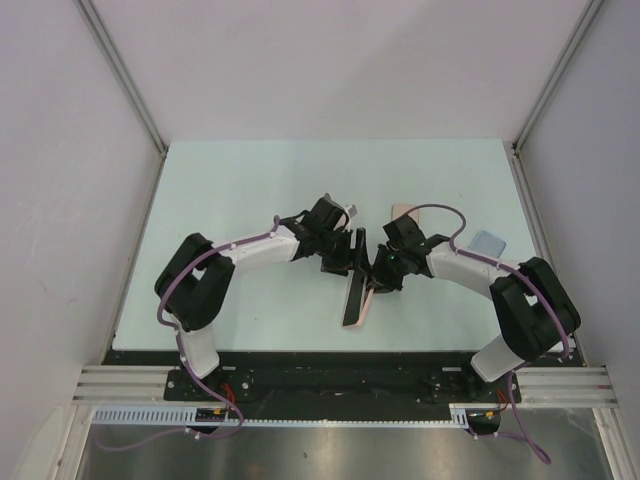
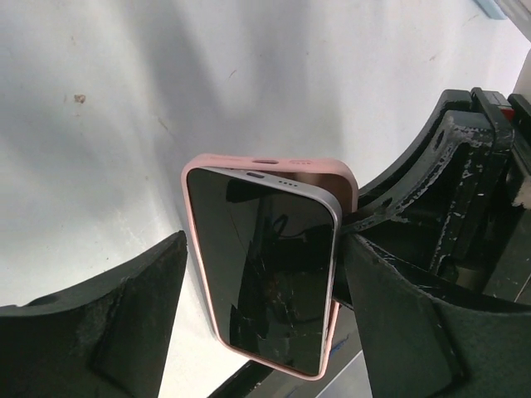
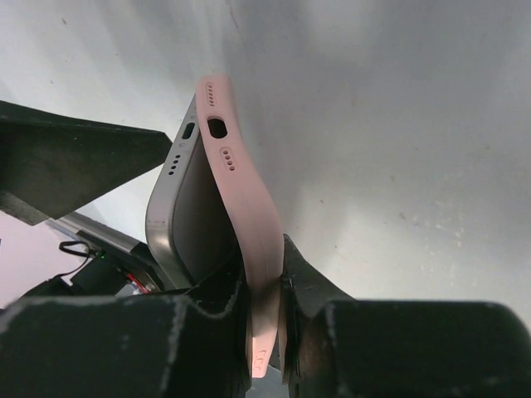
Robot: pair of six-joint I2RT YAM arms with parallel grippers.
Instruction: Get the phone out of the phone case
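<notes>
A dark-screened phone [image 2: 261, 265] with a silver edge sits tilted in a pink phone case [image 2: 328, 171]. At the top right corner it stands clear of the case, leaving a gap. In the right wrist view, the phone [image 3: 170, 207] leans away from the bent case wall [image 3: 249, 199] at the port end. My right gripper is shut on that case wall. My left gripper is open, one finger on either side of the phone; whether its right finger touches the phone's edge I cannot tell. In the top view, phone and case lie between both grippers.
A pale pinkish flat piece [image 1: 405, 213] lies behind the right arm, and a light blue flat object [image 1: 487, 245] sits at the right. White table [image 1: 250, 170] is clear at the left and back. Both arms are close together in the middle.
</notes>
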